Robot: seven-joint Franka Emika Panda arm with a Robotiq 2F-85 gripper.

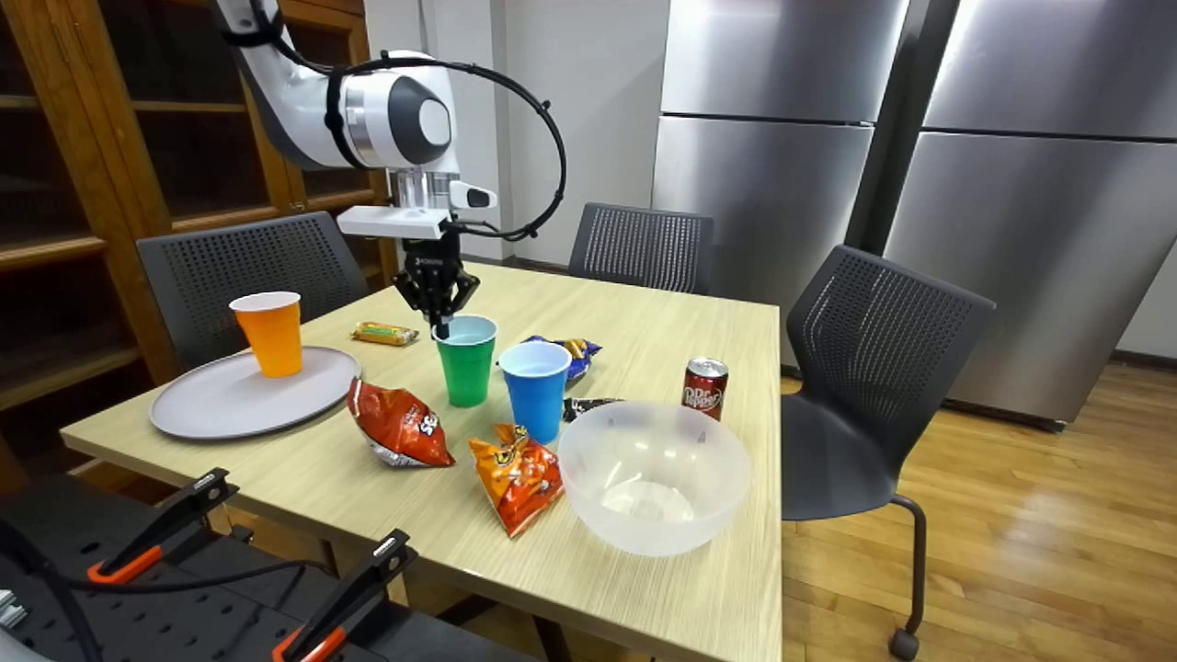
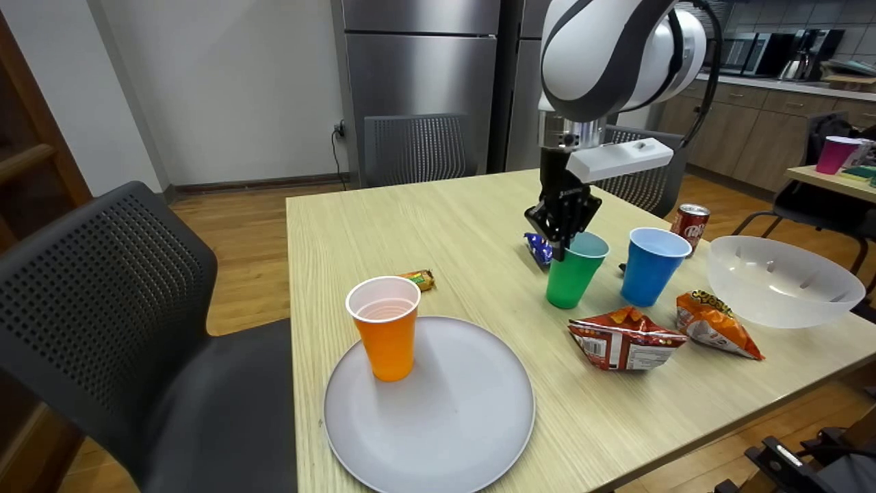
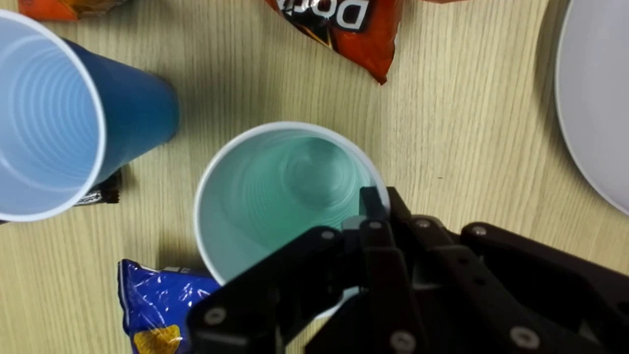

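A green cup (image 1: 468, 370) with a pale inside stands upright on the table. My gripper (image 1: 440, 330) is shut on the rim at its left side, with one finger inside the wall and the other outside. In the wrist view the fingertips (image 3: 371, 199) pinch the right edge of the green cup (image 3: 277, 183), which looks empty. To its right stands a blue cup (image 1: 536, 397), close by but apart from it. On the grey plate (image 2: 447, 435) at the table's left an orange cup (image 2: 386, 337) stands upright.
A red chip bag (image 1: 399, 427) and an orange one (image 1: 515, 480) lie in front of the cups. Beyond are a blue bag (image 3: 165, 309), a soda can (image 1: 705, 388) and a yellow-wrapped bar (image 1: 385, 333), and to the right is a frosted bowl. The table's far part is clear.
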